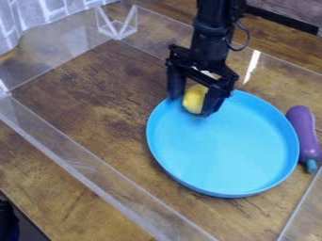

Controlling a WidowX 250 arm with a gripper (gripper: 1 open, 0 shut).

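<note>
The black gripper (197, 83) reaches down from the top centre, its fingers on either side of a small yellow object (195, 101) at the back of a blue plate (224, 157). I cannot tell whether the fingers touch it.
A long purple object (302, 136) lies at the right, beside the plate. Wooden surface (88, 85) fills the left, clear of objects, with transparent edging along the left and a white panel at the top left.
</note>
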